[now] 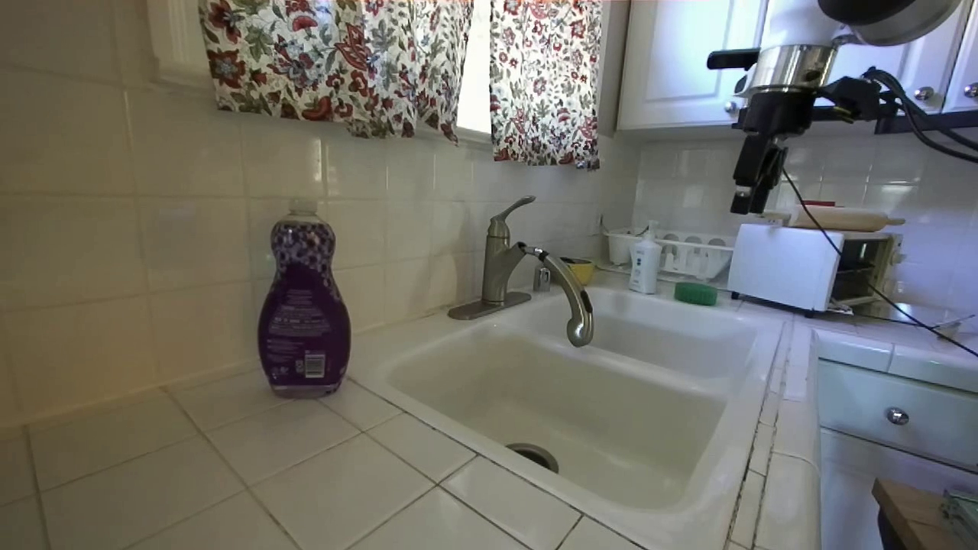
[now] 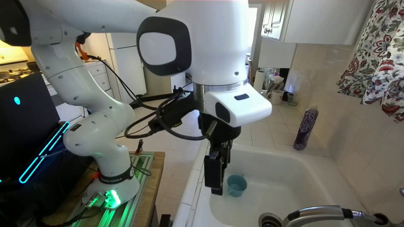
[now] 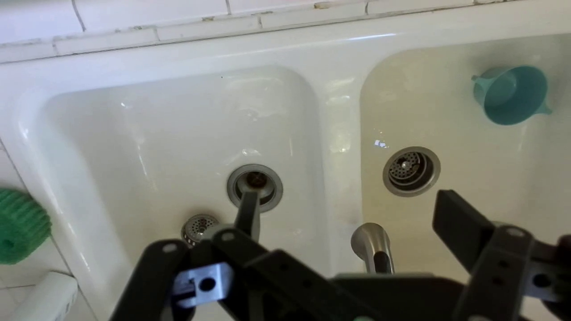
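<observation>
My gripper is open and empty above the sink [image 3: 341, 133], its two fingers wide apart in the wrist view. It hangs high over the counter, pointing down, in exterior view 1 [image 1: 753, 194]. A teal cup [image 3: 515, 95] with small side tabs lies in the right basin in the wrist view, well beyond the fingers. Exterior view 2 shows the same cup [image 2: 237, 185] on the basin floor, just right of my fingers in the picture. The near basin wall hides it in exterior view 1.
The curved faucet [image 1: 561, 286] reaches over the basins. A purple soap bottle [image 1: 304, 302] stands on the tiled counter by the wall. At the sink's far end are a green brush [image 1: 694, 293], a white bottle [image 1: 646, 264] and a white toaster oven [image 1: 782, 266].
</observation>
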